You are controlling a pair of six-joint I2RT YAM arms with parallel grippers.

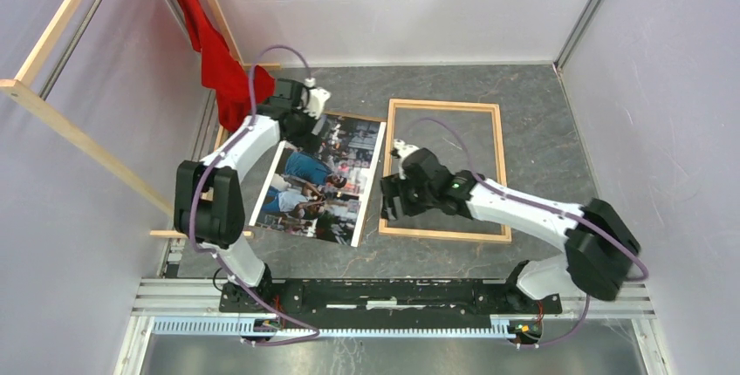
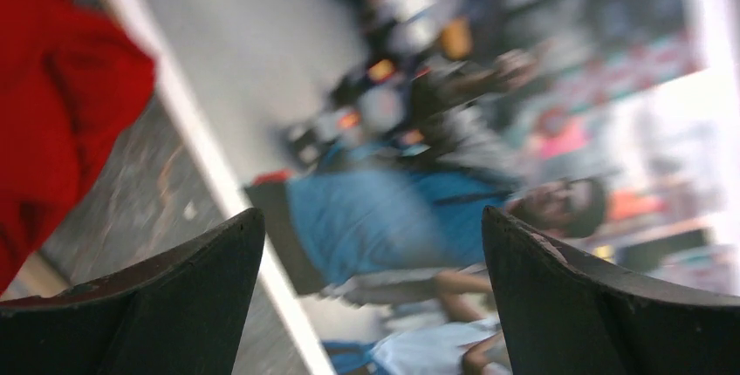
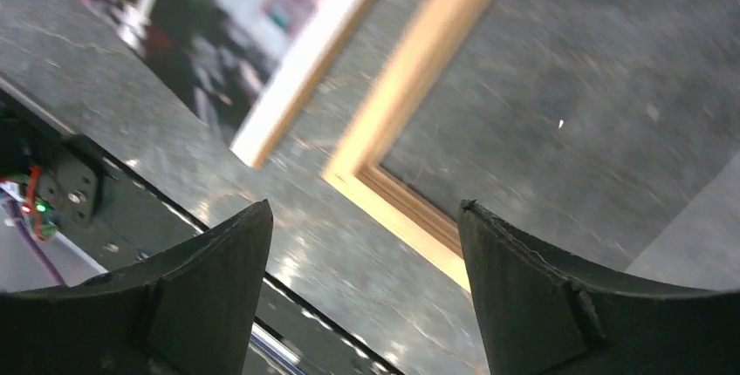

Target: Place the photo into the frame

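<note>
The photo (image 1: 336, 205), a crowd scene with white side borders, lies on the grey floor left of the frame. Empty and flat, the light wooden frame (image 1: 501, 153) has grey floor showing through it. Above the photo's upper part is my left gripper (image 1: 310, 141), open; in the left wrist view the photo (image 2: 366, 209) shows blurred beneath its parted fingers (image 2: 550, 296). My right gripper (image 1: 392, 199) hovers over the frame's left side near its lower left corner. In the right wrist view its fingers (image 3: 515, 288) stand apart, with the wooden frame (image 3: 393, 105) beyond them and nothing held.
A red cloth (image 1: 229, 78) hangs over a wooden rack (image 1: 92, 148) at the left, close to my left arm. White walls bound the floor at the back and sides. Bare floor (image 1: 541, 131) lies right of the frame.
</note>
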